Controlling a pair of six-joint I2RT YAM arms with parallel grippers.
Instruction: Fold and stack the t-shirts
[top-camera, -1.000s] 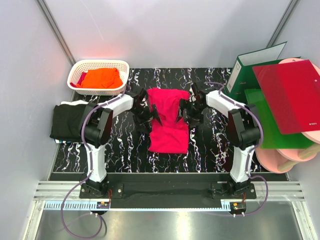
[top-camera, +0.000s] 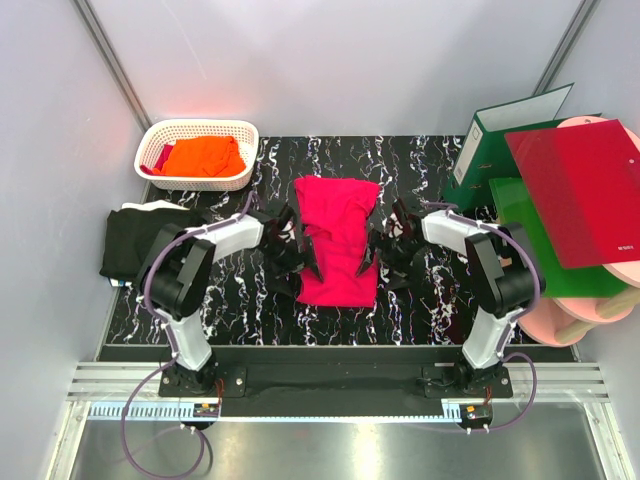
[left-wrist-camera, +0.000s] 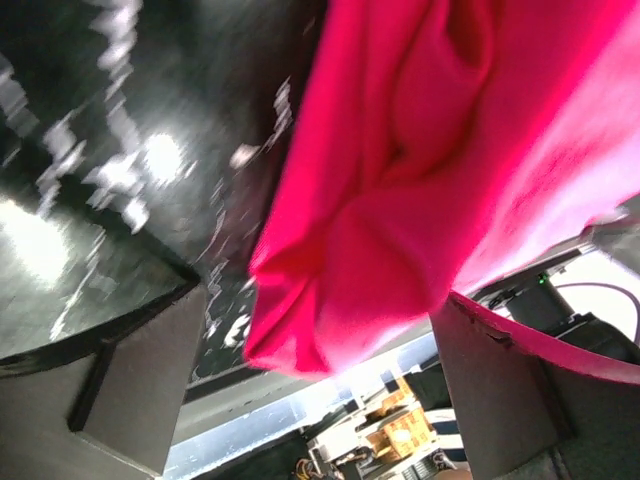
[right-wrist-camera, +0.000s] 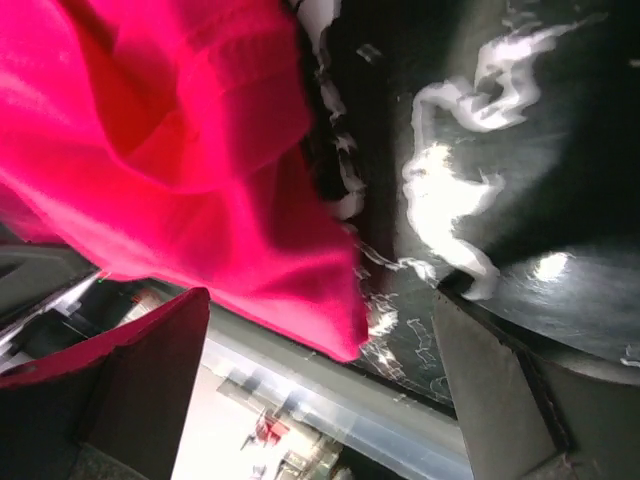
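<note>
A red t-shirt (top-camera: 336, 230) lies partly folded in a long strip on the black marble table (top-camera: 420, 160). My left gripper (top-camera: 306, 265) is open at its left side near the front half; in the left wrist view the bunched red cloth (left-wrist-camera: 370, 230) sits between and beyond the spread fingers. My right gripper (top-camera: 370, 260) is open at the shirt's right edge, and in the right wrist view a cloth corner (right-wrist-camera: 320, 310) lies between its fingers.
A white basket (top-camera: 196, 182) with orange and red cloth is at the back left. A dark folded stack (top-camera: 135, 245) lies at the left. Green binders and red boards (top-camera: 570, 190) fill the right. The back middle is bare.
Both grippers have shifted toward the front of the table along the shirt's sides. The shirt looks about the same.
</note>
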